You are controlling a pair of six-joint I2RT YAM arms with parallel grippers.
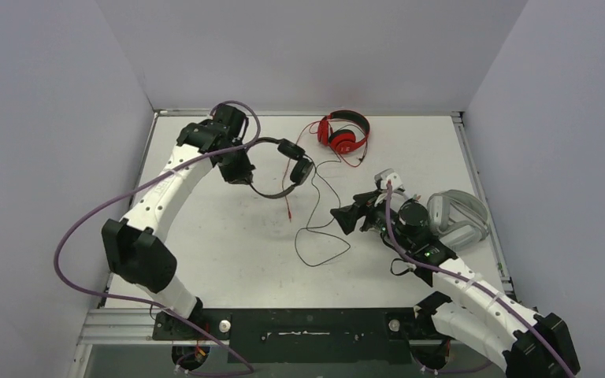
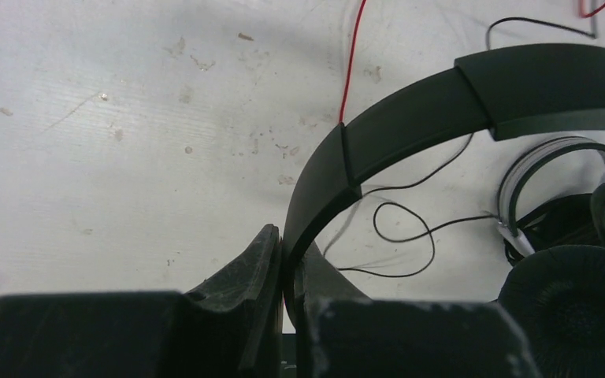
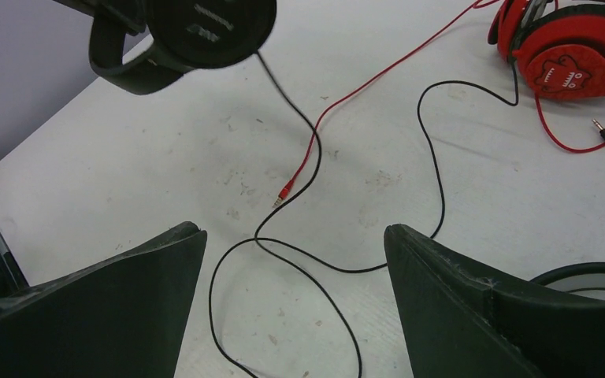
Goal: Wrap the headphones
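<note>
Black headphones (image 1: pixel 291 152) hang from my left gripper (image 1: pixel 247 168), which is shut on their headband (image 2: pixel 410 110). In the left wrist view the band passes between the fingers, and the ear cups (image 2: pixel 575 303) are at the lower right. A thin black cable (image 1: pixel 312 228) runs from them and lies in loose loops on the table. Over at the right, my right gripper stands open, its fingers wide apart with no object held. Part of the cable lies on the table in the space seen between those fingers.
Red headphones (image 1: pixel 345 132) lie at the back, their red cord (image 3: pixel 386 71) trailing forward to a plug. Grey headphones (image 1: pixel 458 216) sit at the right, beside and partly behind the right arm. The front middle of the table (image 1: pixel 260 268) is bare.
</note>
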